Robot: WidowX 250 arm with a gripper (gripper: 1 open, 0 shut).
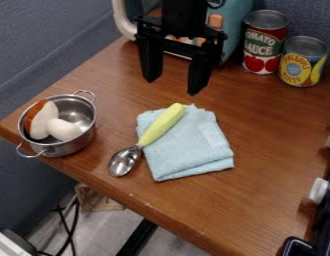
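My black gripper [173, 70] hangs open above the back middle of the wooden table, its two fingers apart with nothing seen between them. Below it, a folded light blue cloth [193, 156] lies on the table, with a spoon [125, 159] with a pale yellow handle resting partly across its left edge. A steel pot [68, 142] at the left holds white objects [64, 128] and something orange.
A tomato sauce can [264, 42] and a yellow-labelled can [303, 62] stand at the back right. A teal appliance [227, 20] is behind the gripper. A dark appliance with white knobs [320, 190] borders the right. The table's middle right is clear.
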